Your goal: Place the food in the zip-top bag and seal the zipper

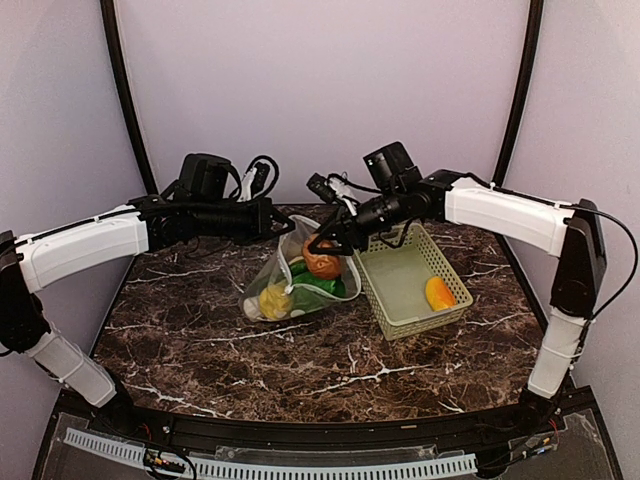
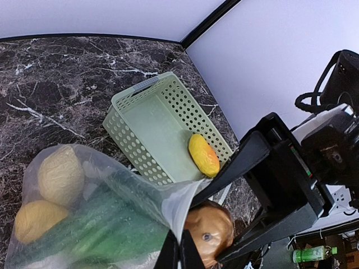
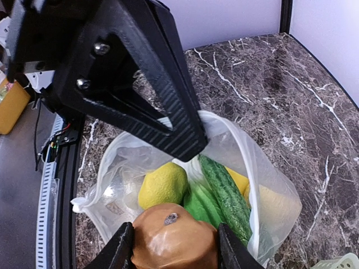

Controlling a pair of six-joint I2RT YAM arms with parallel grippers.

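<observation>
The clear zip top bag (image 1: 262, 283) lies on the table with its mouth spread. Inside it I see a yellow round food (image 3: 162, 186), a green cucumber-like item (image 3: 226, 197) and pale rounded pieces (image 2: 60, 175). My left gripper is shut on the bag's rim, holding that edge up. My right gripper is shut on a brown round food (image 3: 174, 235), which hangs at the bag's mouth. From above, the brown food (image 1: 322, 262) overlaps the opening, close beside the left gripper; its depth inside the bag is hard to tell.
A pale green basket (image 1: 400, 325) stands right of the bag, holding one yellow-orange fruit (image 1: 439, 293). Open marble table (image 1: 250, 370) stretches in front of the bag. The two arms' grippers are very close together over the bag.
</observation>
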